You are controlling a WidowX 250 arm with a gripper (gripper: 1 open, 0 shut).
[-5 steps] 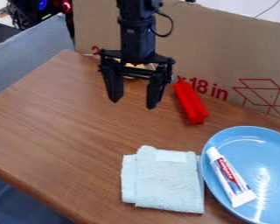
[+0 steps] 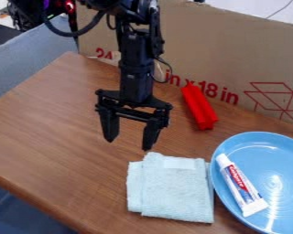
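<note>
My black gripper [image 2: 129,137] is low over the middle of the wooden table, open, with its two fingers apart and nothing seen between them. A folded white cloth [image 2: 170,187] lies at the front, below and to the right of the gripper. A blue plate [image 2: 274,164] sits at the right with a white tube [image 2: 242,186] on it. A red box-like object [image 2: 200,107] lies behind the gripper to its right.
A cardboard wall [image 2: 234,69] closes off the back of the table [image 2: 58,137]. The left half of the table is bare. A grey padded edge runs along the far left.
My gripper has come down and a little toward the front over the last second. The cloth, plate, tube and red object have not moved.
</note>
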